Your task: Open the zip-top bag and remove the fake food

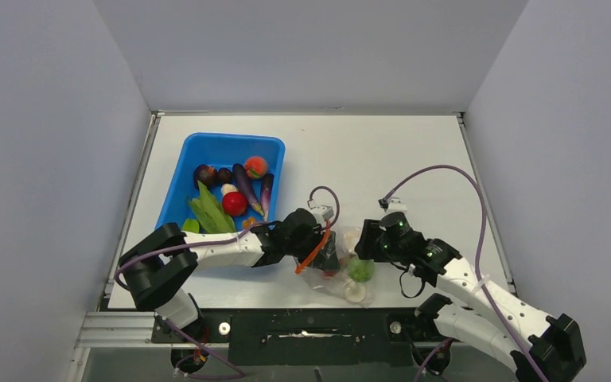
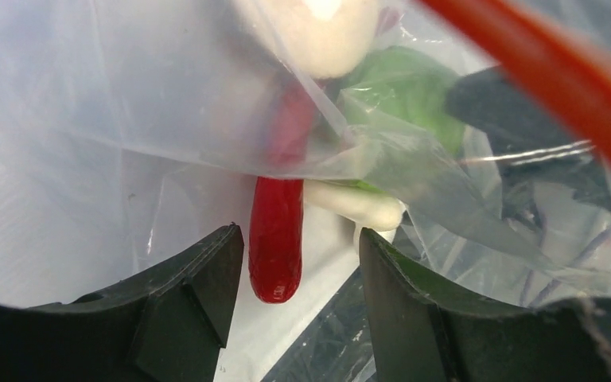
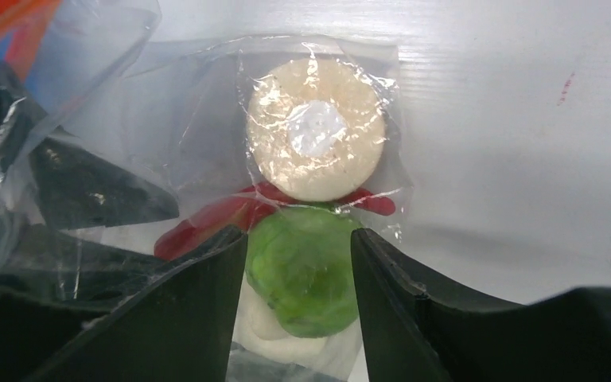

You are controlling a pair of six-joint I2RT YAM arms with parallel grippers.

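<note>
The clear zip top bag (image 1: 324,281) lies at the table's front middle, its orange zip strip (image 1: 312,253) at the left end. Inside it show a green round piece (image 3: 306,274), a cream disc (image 3: 318,135), a red long piece (image 2: 276,239) and a white stem-like piece (image 2: 358,204). My left gripper reaches into the bag's mouth, open, the red piece's end between its fingers without both touching it. Outside the bag, my right gripper is part open, its fingers on either side of the green piece with bag film there; whether it grips is unclear.
A blue bin (image 1: 280,163) with several toy vegetables and fruits stands at the back left. Bare white table (image 1: 350,147) spreads behind and to the right of the bag. The dark table edge (image 1: 310,314) runs close in front.
</note>
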